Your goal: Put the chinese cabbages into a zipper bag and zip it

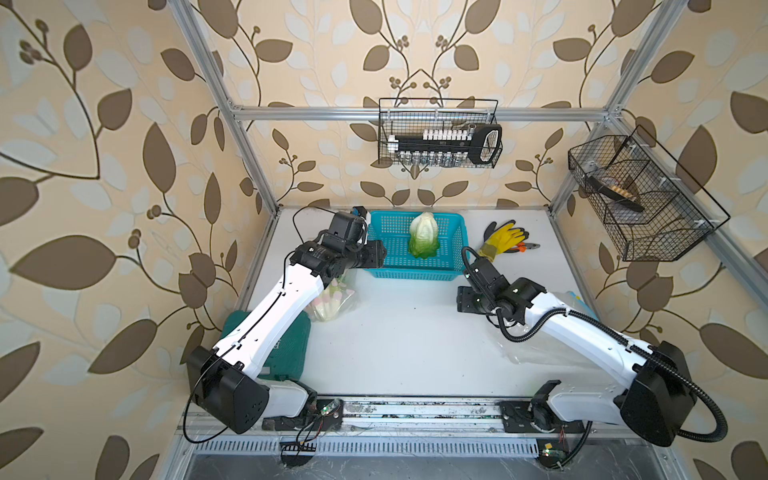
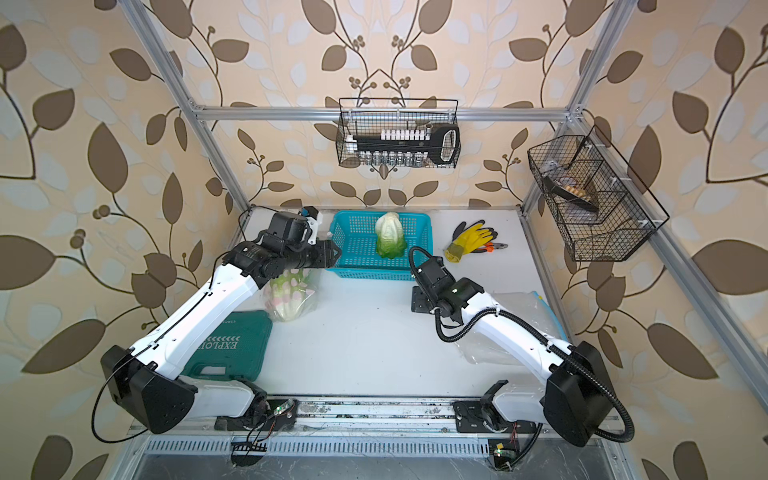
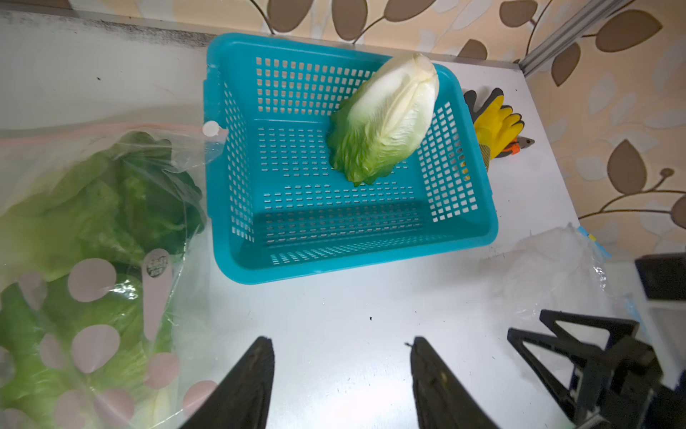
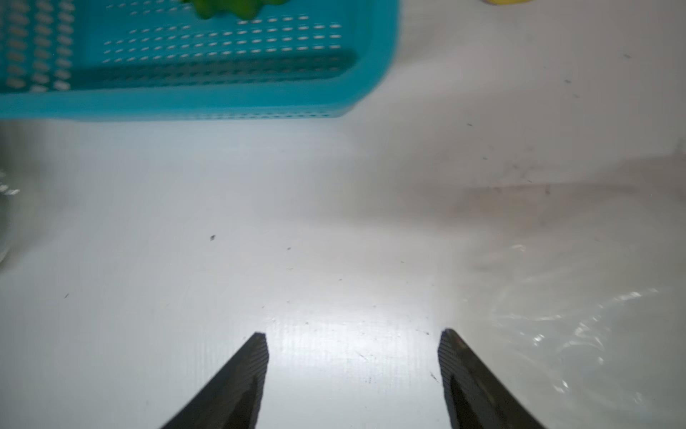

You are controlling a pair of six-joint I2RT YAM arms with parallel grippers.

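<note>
One pale green chinese cabbage [image 3: 389, 118] lies in the right half of the turquoise basket [image 3: 235, 246]. Left of the basket, a dotted clear zipper bag [image 3: 93, 343] holds leafy green cabbage; its pink zip edge with a white slider [image 3: 210, 128] runs along the top in the left wrist view. My left gripper is open above the table near the basket's front left, nothing between its fingers. Over bare table in front of the basket's right end, my right gripper stands with its fingers apart and empty. A second, flat clear bag [image 4: 593, 314] lies to its right.
Yellow-black gloves [image 1: 505, 238] and an orange-handled tool [image 1: 524, 247] lie behind on the right. A green case [image 2: 232, 344] sits at the front left. Wire baskets hang on the wall [image 1: 440, 136] and right rail [image 1: 640, 200]. The table's middle is free.
</note>
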